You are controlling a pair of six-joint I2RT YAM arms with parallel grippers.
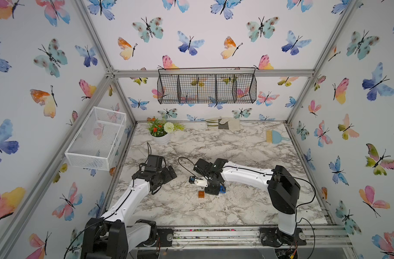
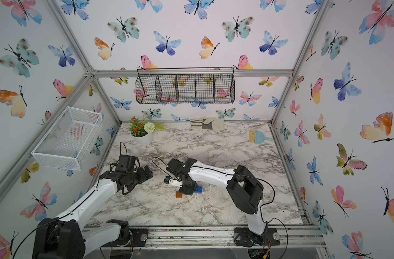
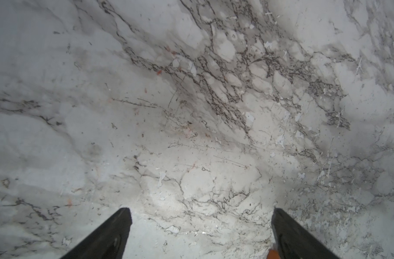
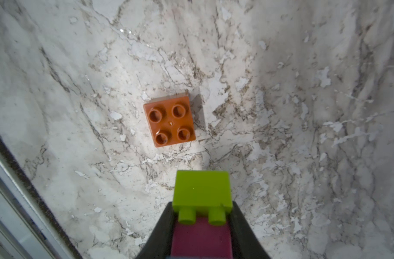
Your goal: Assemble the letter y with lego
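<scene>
An orange four-stud brick (image 4: 170,120) lies on the marble table near the front middle, also seen in the top left view (image 1: 201,194). My right gripper is shut on a stack of bricks with a magenta piece (image 4: 202,190) on a lime green one (image 4: 201,241), held just beside the orange brick. A blue piece (image 2: 198,190) shows under or behind the right gripper in the top views. My left gripper is open over bare table, to the left of the right one, with nothing between its fingers.
A flower pot (image 1: 161,137), gloves (image 1: 222,123) and a brush with dustpan (image 1: 276,137) lie along the back. A white mesh basket (image 1: 89,159) hangs at the left, a wire rack (image 1: 206,88) on the back wall. The table's middle rear is clear.
</scene>
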